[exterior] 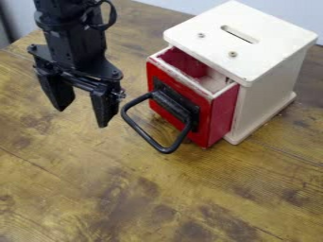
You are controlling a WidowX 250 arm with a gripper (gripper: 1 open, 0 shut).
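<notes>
My black gripper (79, 99) hangs open at the upper left, its two fingers apart with nothing between them, left of a white wooden box (263, 66) with a slot and screws on top. A red-fronted drawer (217, 128) sticks out a little from the box, showing a red and pale inside at its top. A black handle (171, 144) on the drawer's front juts out toward the lower left, to the right of my gripper and apart from it.
The wooden tabletop (101, 189) is clear in the foreground and around the box. A pale wall shows along the back edge.
</notes>
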